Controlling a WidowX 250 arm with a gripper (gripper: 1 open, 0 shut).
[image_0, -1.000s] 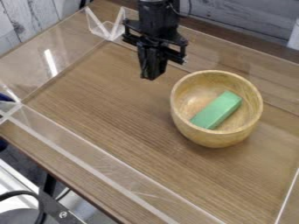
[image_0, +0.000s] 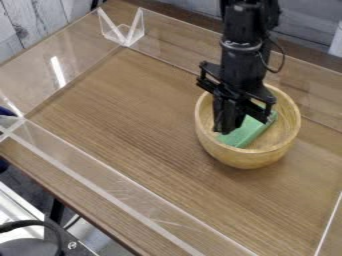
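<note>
A tan round bowl (image_0: 274, 152) rests on the wooden table at the right, with a green block (image_0: 250, 133) inside it. My black arm reaches down from the top, and its gripper (image_0: 221, 125) is over the left part of the bowl, partly covering the block. The fingers look close together; whether anything is between them is hard to see.
A clear plastic object (image_0: 122, 27) stands at the upper left near the back edge. A black cable lies at the lower left corner. The left and middle of the wooden table (image_0: 107, 130) are clear.
The gripper has moved right and down from above the table's back middle to over the bowl and block. The bowl appears in the same place.
</note>
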